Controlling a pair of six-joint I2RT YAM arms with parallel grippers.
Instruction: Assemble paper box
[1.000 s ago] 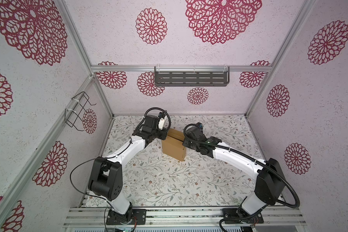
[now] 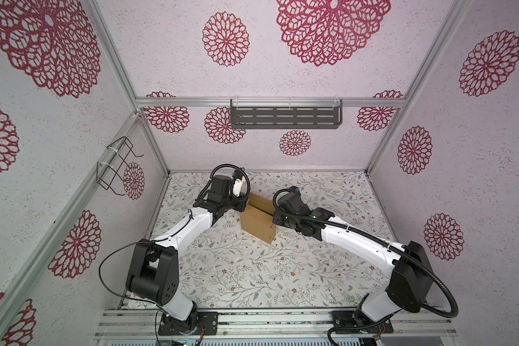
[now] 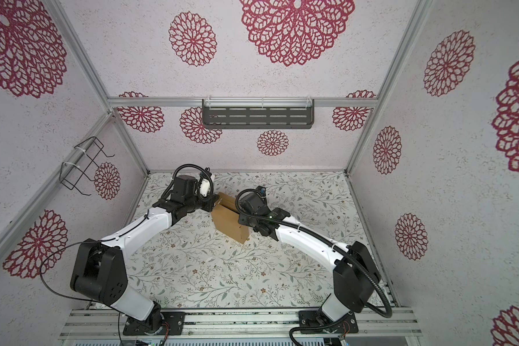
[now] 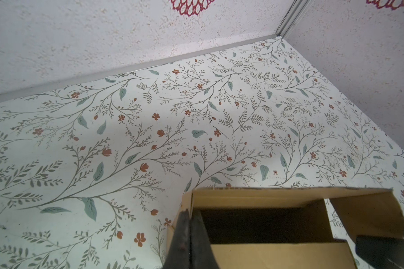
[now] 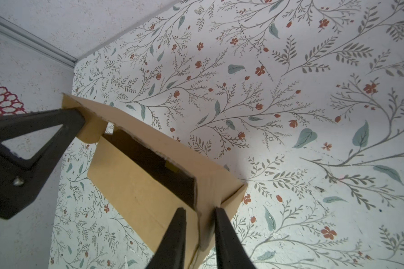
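Observation:
A brown cardboard box [image 2: 258, 223] stands at mid-table with its narrow top open. Its dark inside [image 4: 255, 224] shows between the front panel [image 4: 282, 256] and the raised back panel [image 4: 260, 197]. At the box's left end, my left gripper is shut against the side flap; whether cardboard lies between its fingers cannot be told. My right gripper is open at the right end, its fingers [image 5: 175, 237] on either side of the bent end flap [image 5: 206, 224]. The box's lower edge is hidden in the left wrist view.
The floral tabletop [image 2: 225, 265] is clear around the box. A grey slotted shelf [image 2: 286, 115] hangs on the back rail, and a black wire rack [image 2: 118, 165] is fixed to the left frame. Both are far from the arms.
My right gripper has shifted slightly toward the front, and the box's right end has swung forward with it. The left gripper has moved a little to the left.

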